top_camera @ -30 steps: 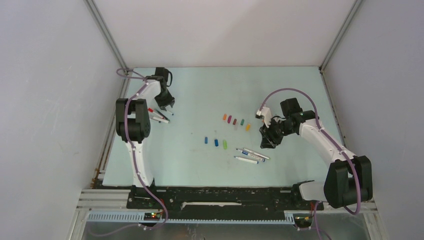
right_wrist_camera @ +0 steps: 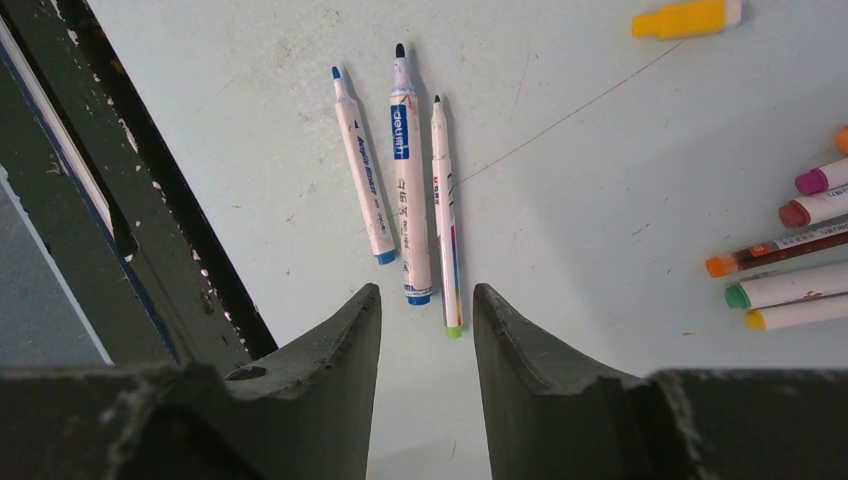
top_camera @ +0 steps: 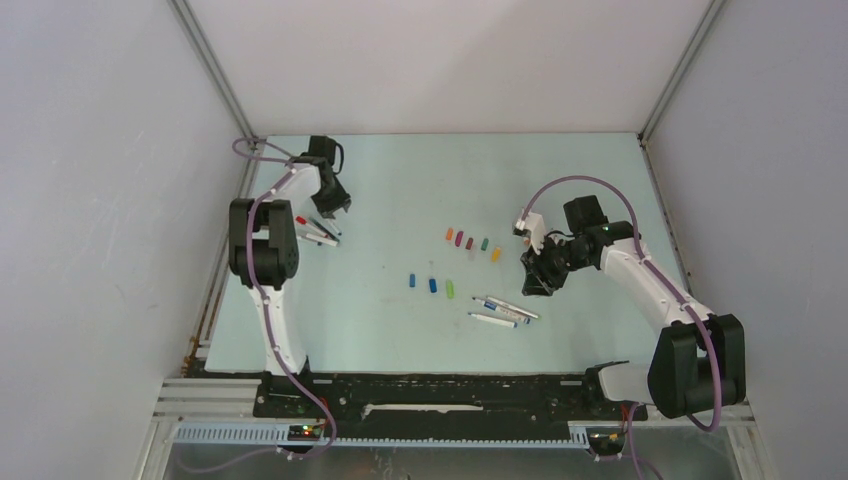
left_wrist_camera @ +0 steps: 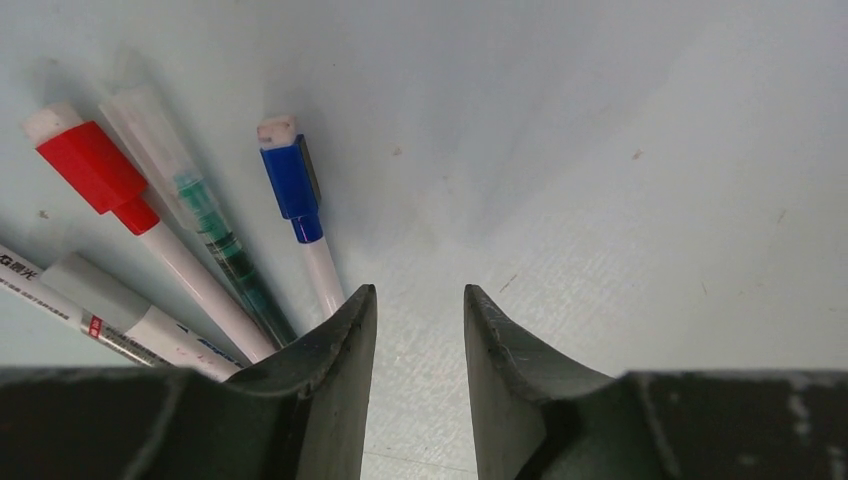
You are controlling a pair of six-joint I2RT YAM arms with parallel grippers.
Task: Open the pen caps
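In the left wrist view a marker with a blue cap (left_wrist_camera: 289,180) lies flat, its white body running behind a finger of my left gripper. That gripper is open, with nothing between its fingers. Left of the marker lie a red-capped marker (left_wrist_camera: 95,165), a dark green pen with a clear cap (left_wrist_camera: 160,150), and white pens (left_wrist_camera: 160,330). In the right wrist view my right gripper is open and empty above the table. Beneath it lie three uncapped pens: a short white one (right_wrist_camera: 363,170), a thicker one (right_wrist_camera: 408,190) and a thin one (right_wrist_camera: 444,215).
Two blue caps (top_camera: 433,286) and a green cap (top_camera: 450,289) lie mid-table, with several coloured caps (top_camera: 470,243) in a row behind. More pens (right_wrist_camera: 790,285) lie at the right wrist view's edge. The table's back middle is clear.
The blue-capped marker's visible body has shifted slightly left under my left gripper. The left gripper has barely moved. The right arm has shifted a little.
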